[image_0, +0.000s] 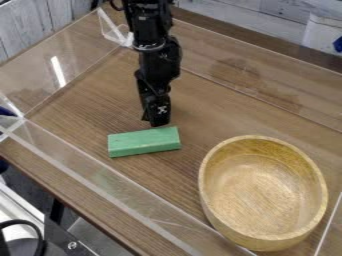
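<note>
The black robot arm reaches down from the top centre of the camera view to its gripper (154, 112), which hangs low over the wooden table just behind a green block (143, 142). The block lies flat, set slightly at an angle. The gripper's fingers are dark and small, open, with nothing clear between them.
A large tan round bowl (262, 190) stands at the front right. The wooden table (74, 110) is clear to the left and behind on the right. A dark cable lies at the lower left corner, off the table.
</note>
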